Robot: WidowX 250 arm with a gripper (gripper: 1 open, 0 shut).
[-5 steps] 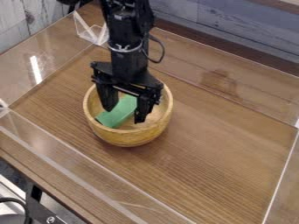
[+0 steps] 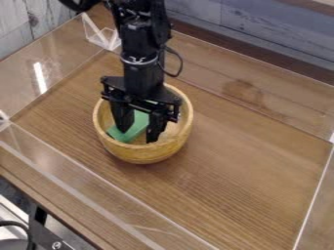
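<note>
My black gripper (image 2: 139,117) reaches down from the top into a yellow bowl (image 2: 144,152) on the wooden table, its two fingers inside the rim. A green object (image 2: 128,127) lies in the bowl by the left finger, partly hidden behind the gripper. Whether the fingers are closed on it is hard to tell.
The wooden table (image 2: 241,176) is clear to the right and front right. A clear plastic item (image 2: 102,29) stands at the back left by the wall. A dark cable lies at the lower left beyond the table's edge.
Compared with a second ago, my gripper sits lower in the bowl, covering more of the green object. The bowl is in about the same place.
</note>
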